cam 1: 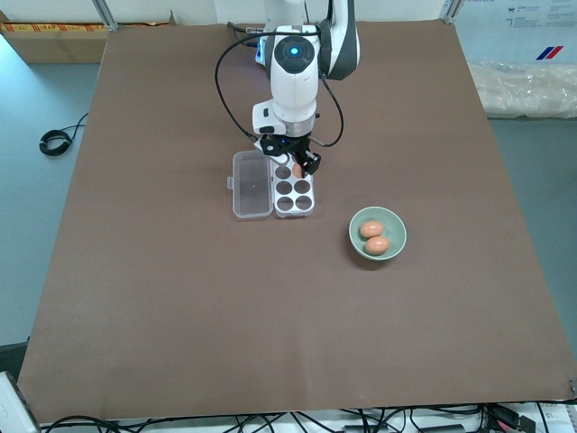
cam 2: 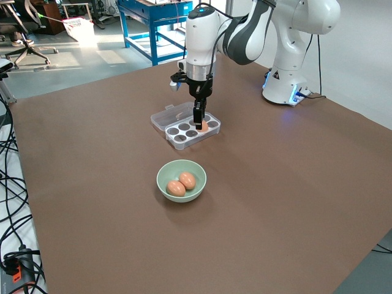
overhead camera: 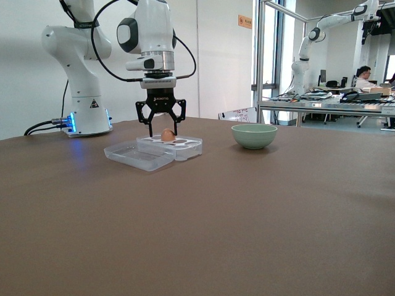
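My black gripper is low over a clear egg box with an open lid, at the back middle of the table. One brown egg sits in the box, between or just behind the open fingers; in the top view the fingertips stand apart on either side of it, with space visible. A green bowl to the front right in the left view holds two brown eggs.
The brown table is clear around the box and bowl. The robot's white base stands at the back, with cables hanging around the arm.
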